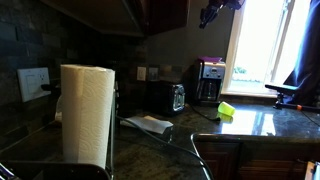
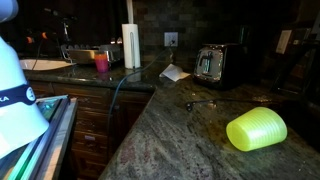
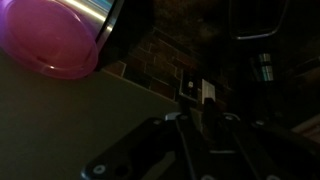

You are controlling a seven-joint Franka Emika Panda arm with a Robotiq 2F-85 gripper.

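Note:
My gripper is a dark shape high at the top of exterior view 1, near the window and above the coffee maker. In the dim wrist view, the dark fingers come up from the bottom edge. What lies between them is too dark to make out. A bright yellow-green cup rests on its side on the counter, well away from the gripper. A round pink object shows at the wrist view's upper left; a pink-purple item sits atop the coffee maker.
A black toaster stands by the wall, with a white paper or cloth beside it. The paper towel roll blocks the near left of exterior view 1. A red cup stands near the sink. Cords cross the counter.

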